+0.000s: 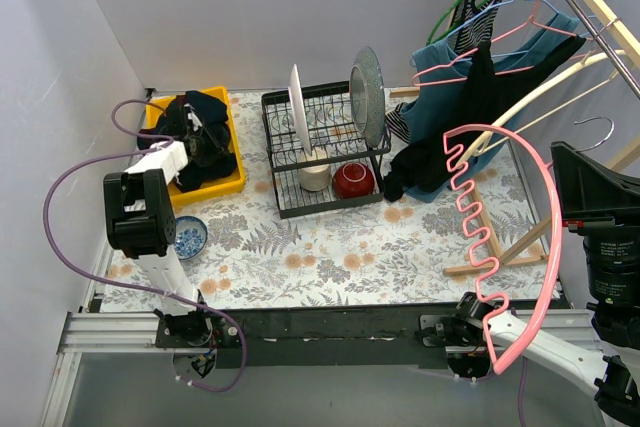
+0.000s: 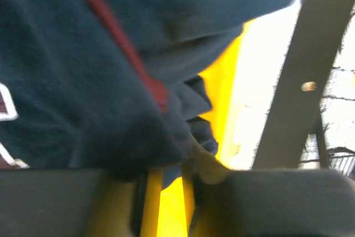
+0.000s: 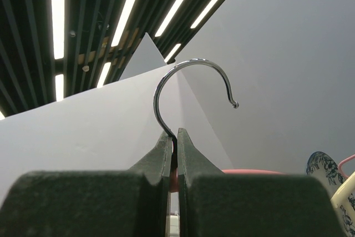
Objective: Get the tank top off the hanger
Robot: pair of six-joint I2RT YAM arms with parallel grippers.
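My left gripper point(image 1: 188, 132) is low in the yellow bin point(image 1: 236, 173) at the left, among dark navy garment cloth point(image 1: 212, 163). Its wrist view is filled by the cloth point(image 2: 83, 70) with a red stripe; whether its fingers are open or shut is unclear. My right gripper is shut on the metal hook point(image 3: 201, 62) of a pink hanger point(image 1: 540, 307), held up at the right with no garment visible on it.
A black dish rack point(image 1: 290, 209) with plates and bowls stands in the middle. A wooden clothes rack point(image 1: 610, 27) with hanging garments is at the right. A patterned small bowl point(image 1: 190, 237) sits before the bin.
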